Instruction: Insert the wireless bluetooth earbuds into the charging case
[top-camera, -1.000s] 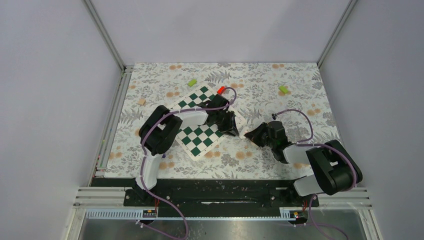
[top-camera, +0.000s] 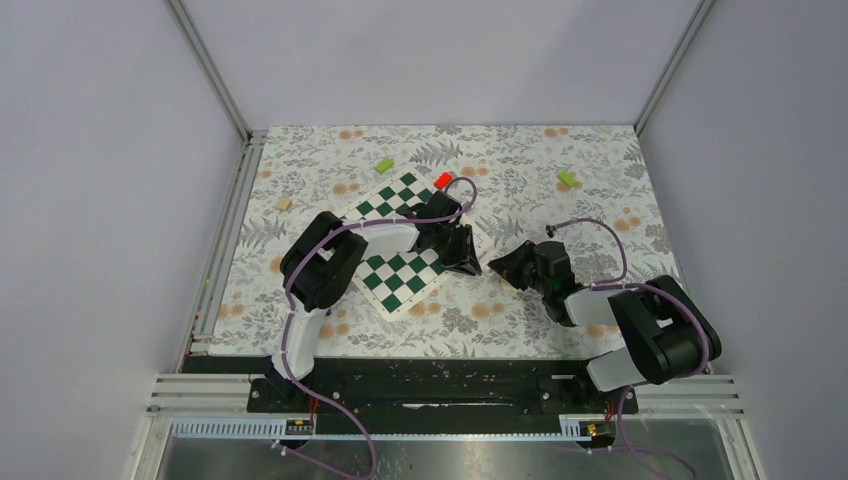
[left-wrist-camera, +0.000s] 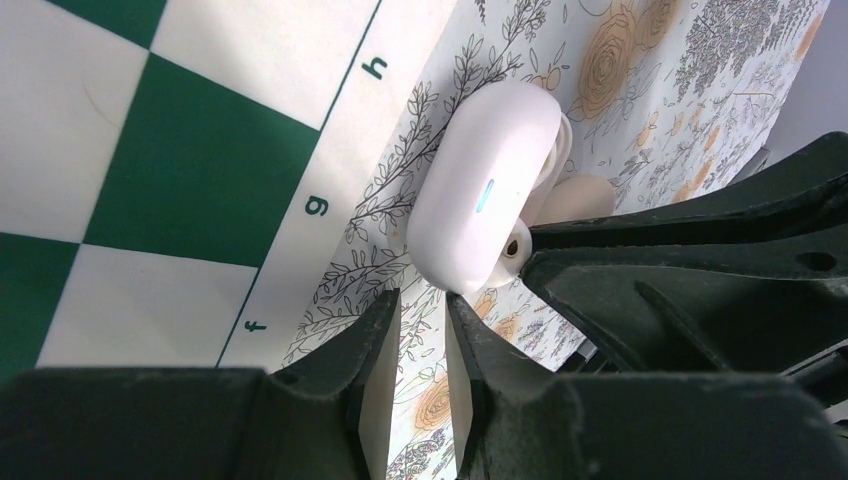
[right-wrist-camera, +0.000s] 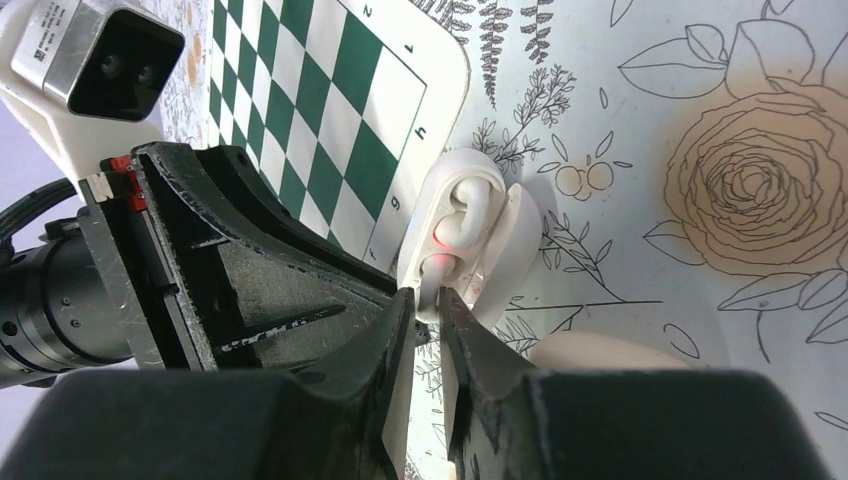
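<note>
The white charging case (right-wrist-camera: 415, 215) is held by one end in my left gripper, just off the checkered board's corner. Its lid stands open, and a small light glows on its outside in the left wrist view. One white earbud (right-wrist-camera: 470, 205) sits in the upper slot. A second earbud (right-wrist-camera: 432, 280) is at the lower slot, its stem between the fingertips of my right gripper. A red glow shows beside both earbuds. Whether the right fingers press on that stem or stand slightly apart from it is unclear.
A green-and-white checkered board (top-camera: 405, 280) lies under the left arm. A beige rounded object (right-wrist-camera: 600, 350) rests near the right gripper. Green blocks (top-camera: 567, 179), a red block (top-camera: 443, 181) and a tan block (top-camera: 284, 203) lie farther off. The floral cloth is mostly clear.
The left gripper has shifted slightly right, bringing the two grippers closer together. Less of the white case shows between them in the top view.
</note>
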